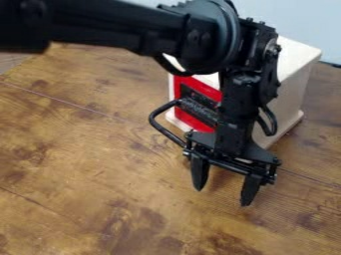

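My black gripper points down over the wooden table, in front of a white box with a red-framed face. Its two fingers stand apart, with nothing visible between them. The arm comes in from the upper left and covers much of the box's red face and the dark panel inside it.
The wooden table is clear to the left and in the foreground. A pale wall or surface shows at the top right, behind the box.
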